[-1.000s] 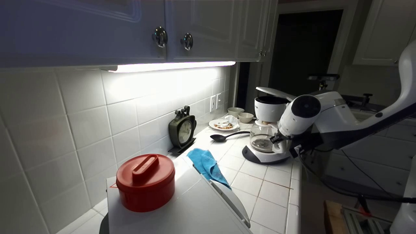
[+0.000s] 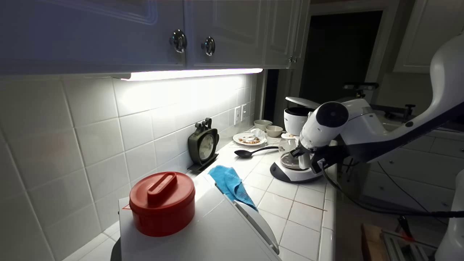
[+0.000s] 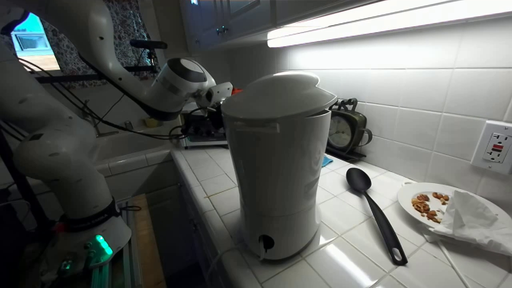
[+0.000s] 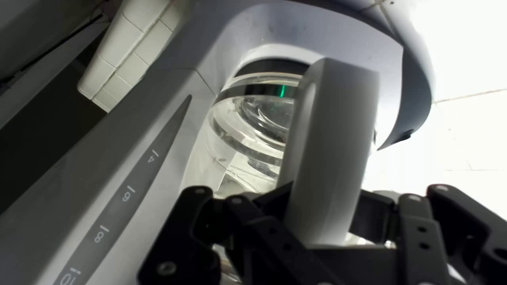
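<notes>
A glass coffee carafe (image 4: 259, 114) with a white handle (image 4: 328, 142) stands at the white coffee maker (image 2: 296, 121), whose lid is raised. My gripper is at the handle, which shows between its black fingers; they look shut on it. The pads' contact faces are hidden by the handle. In exterior view 1 the arm reaches in from the right and covers part of the carafe. From exterior view 2 the coffee maker's tall body (image 3: 278, 177) hides the carafe and most of the gripper.
A black spoon (image 2: 245, 153), a plate of nuts (image 2: 248, 139) and bowls (image 2: 274, 131) lie towards the wall. A blue cloth (image 2: 232, 182), a red pot (image 2: 163, 204) and a clock (image 2: 204, 145) are nearer exterior view 1. Counter tiles before the coffee maker are clear.
The arm and gripper have moved left in exterior view 1. The carafe's handle has shifted left with them, and the arm covers more of the coffee maker.
</notes>
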